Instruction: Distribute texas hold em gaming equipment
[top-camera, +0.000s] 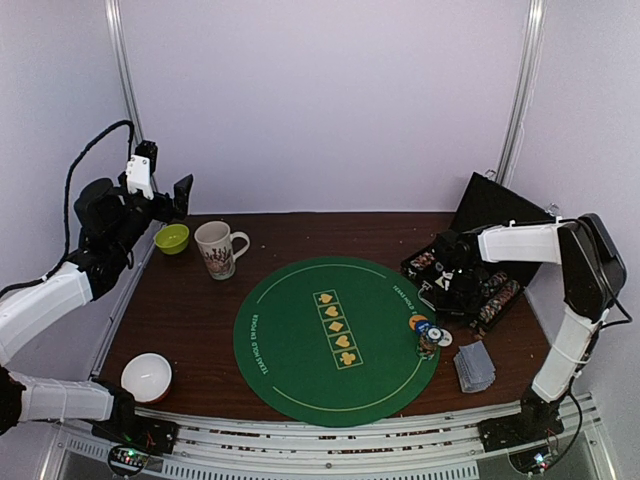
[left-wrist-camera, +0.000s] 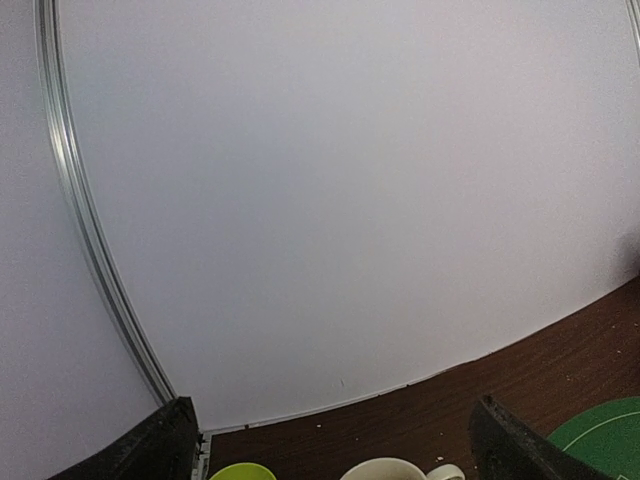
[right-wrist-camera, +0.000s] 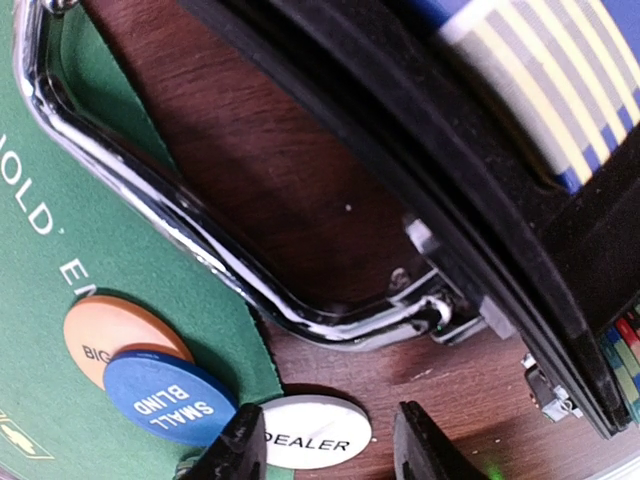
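Note:
My right gripper (top-camera: 455, 290) is over the front-left of the open black chip case (top-camera: 480, 210) on the right. In the right wrist view, my right gripper shows only dark fingertips at the bottom edge; what lies between them is unclear. Near them are the white dealer button (right-wrist-camera: 315, 420), small blind (right-wrist-camera: 165, 395) and orange big blind (right-wrist-camera: 105, 320) buttons, by the case's chrome handle (right-wrist-camera: 200, 225). The green mat (top-camera: 300, 370) fills the middle; a card deck (top-camera: 474, 370) lies at its right. My left gripper (top-camera: 175, 197) is raised at the left, open and empty.
A green bowl (top-camera: 171, 238) and a mug (top-camera: 216, 250) stand at the back left; a white bowl (top-camera: 146, 377) sits front left. The back middle of the table is clear.

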